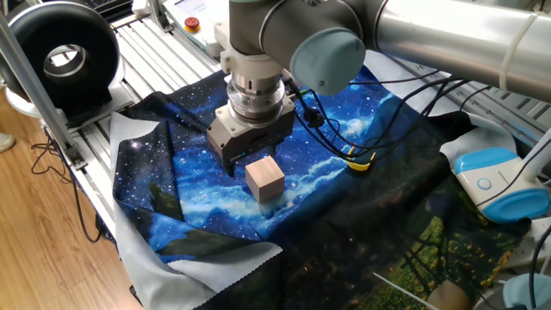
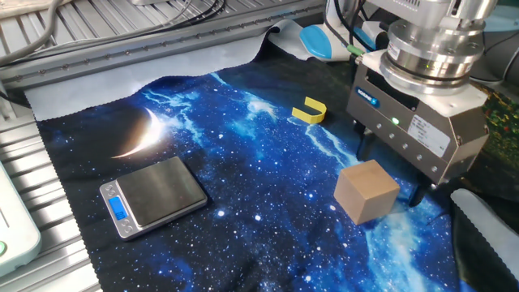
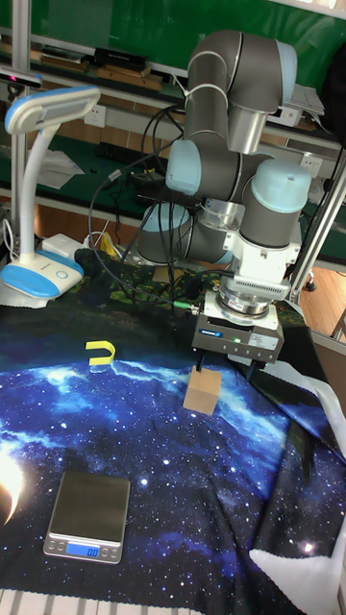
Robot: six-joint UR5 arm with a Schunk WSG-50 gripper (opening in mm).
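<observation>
A plain wooden cube [image 1: 265,178] rests on the dark blue starry cloth [image 1: 202,185]. In exterior view 2 the cube [image 2: 366,193] lies in front of my gripper [image 2: 389,180], whose two fingers are spread wide apart. My gripper [image 1: 251,164] stands open just beside the cube in exterior view 1, pointing down, with nothing visibly held. One finger [image 3: 199,360] comes down by the top of the cube [image 3: 202,391] in exterior view 3, the other farther right. Whether either finger touches the cube, I cannot tell.
A yellow U-shaped piece [image 2: 310,111] lies on the cloth. A digital scale [image 2: 154,197] with an empty plate sits well away from the cube, and open cloth lies between them. A blue-white lamp base [image 1: 501,183] stands at one side. Cloth folds [image 1: 211,271] bunch near the edge.
</observation>
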